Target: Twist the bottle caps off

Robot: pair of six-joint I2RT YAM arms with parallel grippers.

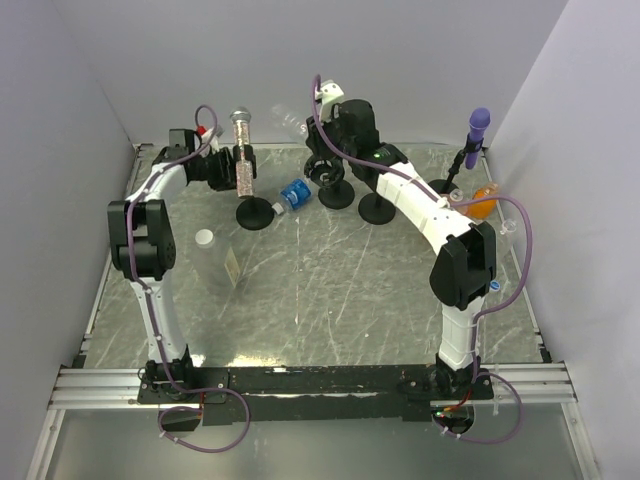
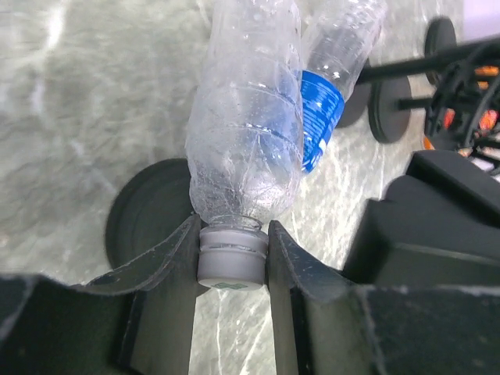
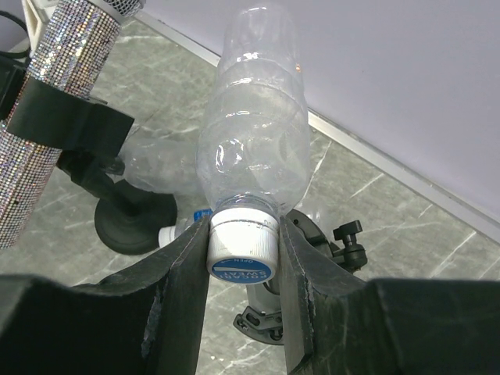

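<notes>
In the left wrist view, my left gripper is shut on the pale grey cap of a clear bottle (image 2: 246, 133); the bottle extends away from the fingers, its neck still at the cap. A white cap with a blue top (image 3: 243, 246) sits between the fingers of my right gripper, which is shut on it. The clear bottle (image 3: 254, 133) of that cap reaches beyond the fingers, cap against neck. From above, this bottle (image 1: 288, 122) shows faintly left of the right gripper. A blue-labelled bottle (image 1: 295, 193) lies on the table between the arms.
A glittery microphone (image 1: 243, 160) on a black stand (image 1: 255, 213) rises beside the left gripper. More stands are under the right arm, and a purple microphone (image 1: 479, 123) is at the right. A large clear bottle (image 1: 216, 262) occupies the left; the front middle is bare.
</notes>
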